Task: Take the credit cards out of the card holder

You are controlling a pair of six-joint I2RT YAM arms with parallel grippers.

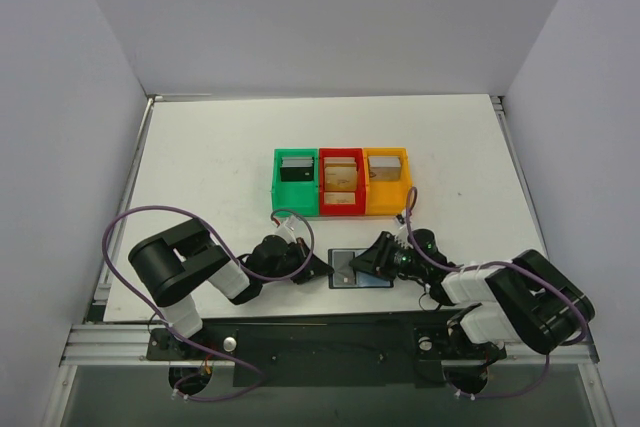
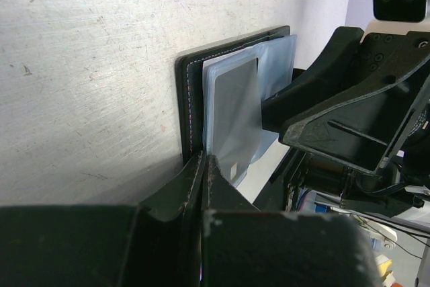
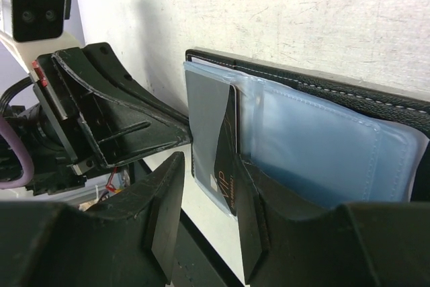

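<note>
The card holder [image 1: 343,281] lies open on the table between both arms, a black cover with clear bluish sleeves. A grey card [image 2: 234,109] with a black part marked VIP [image 3: 227,166] shows in the sleeve at its left end. At that end, my left gripper is shut on the holder's edge; the exact grip is hard to make out. My right gripper stands open over the holder, one fingertip close to the VIP edge of the card and the other left of it. Nothing is held between its fingers.
Behind the holder stand green [image 1: 294,198], red [image 1: 342,209] and yellow [image 1: 389,197] bins, each with cards inside. The table [image 1: 215,147] is clear to both sides of them. The table's front edge is close below the holder.
</note>
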